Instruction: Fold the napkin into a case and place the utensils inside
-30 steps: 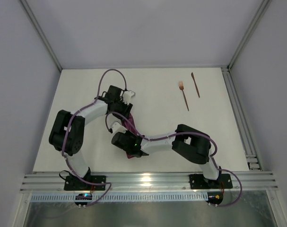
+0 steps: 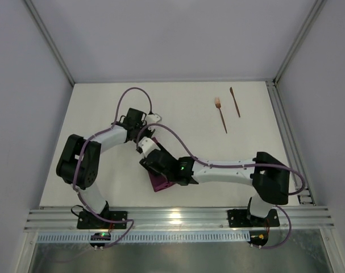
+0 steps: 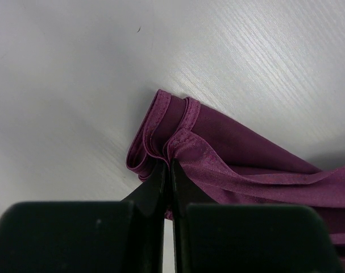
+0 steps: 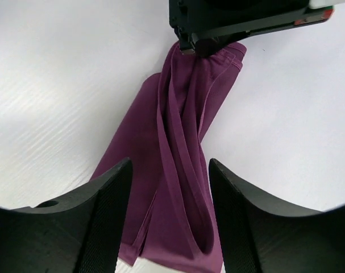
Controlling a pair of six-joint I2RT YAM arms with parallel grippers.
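Observation:
The maroon napkin lies folded lengthwise into a strip, with overlapping layers and loose edges along its middle. My left gripper is shut at the napkin's far end, its tips pinching or pressed into the bunched folds. My right gripper hangs over the lower part of the napkin, fingers part open with nothing visibly held. In the top view a wooden fork and a second wooden utensil lie apart on the right of the table.
The white table is clear at the back and on the right around the utensils. Both arms crowd the left-centre over the napkin, their grippers close together.
My right arm's elbow has swung out to the right and its gripper has shifted slightly, uncovering more napkin. My left gripper has moved slightly down in the top view.

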